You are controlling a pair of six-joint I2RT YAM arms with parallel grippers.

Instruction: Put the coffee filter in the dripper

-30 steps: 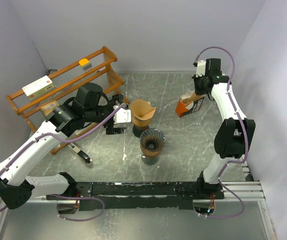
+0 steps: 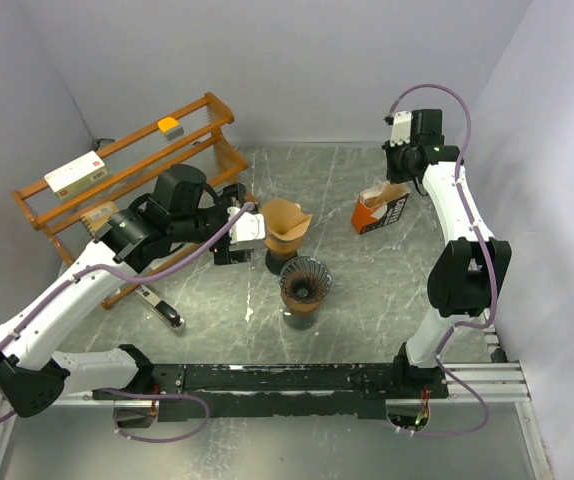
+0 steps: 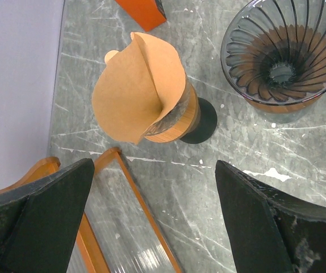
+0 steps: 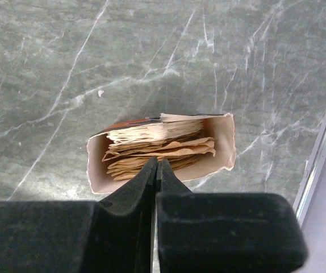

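Observation:
A brown paper filter (image 3: 126, 96) stands folded inside a dripper on a black base (image 3: 205, 122), near the middle of the table in the top view. My left gripper is open over the table to the left of it, with nothing between its fingers. My right gripper is shut above an orange box (image 2: 375, 212) of folded filters (image 4: 151, 142) at the right, with nothing visible between its fingertips.
A ribbed glass dripper (image 2: 304, 285) stands in front of the filter. A wooden rack (image 2: 132, 150) with small boxes fills the back left. The marble table (image 2: 367, 300) is clear at front right.
Since a second ago my right gripper has risen slightly above the filter box. The left arm has barely moved.

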